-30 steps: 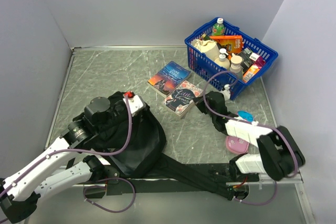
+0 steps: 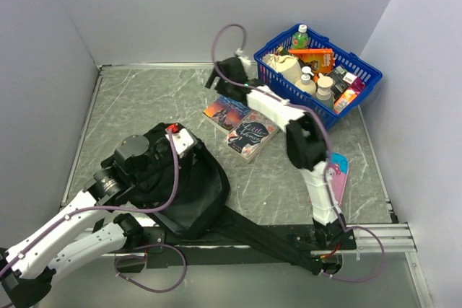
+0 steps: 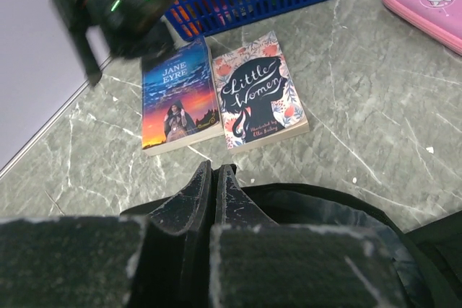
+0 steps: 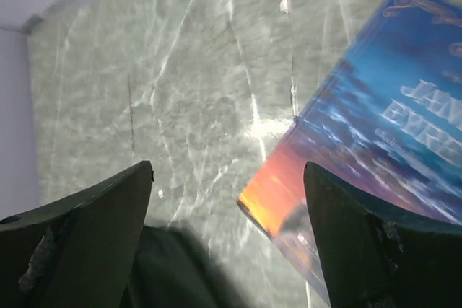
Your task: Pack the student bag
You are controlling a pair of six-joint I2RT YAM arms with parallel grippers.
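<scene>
The open black bag (image 2: 195,200) lies at lower left, my left gripper shut on its rim. Two books, Jane Eyre (image 2: 222,115) and Little Women (image 2: 250,136), lie beside each other behind the bag. My right gripper hangs open over the floor beside Jane Eyre's upper part, blurred in the top view. A pink pencil case (image 3: 426,1) lies to the right, partly hidden by my right arm in the top view.
A blue basket (image 2: 368,77) holding bottles, boxes and packets stands at the back right. The back-left marble surface (image 2: 144,99) is clear. Grey walls enclose the area.
My right gripper has swung from beside Little Women toward the back left, to above Jane Eyre's far end. The left gripper is nearly still; the books have not moved.
</scene>
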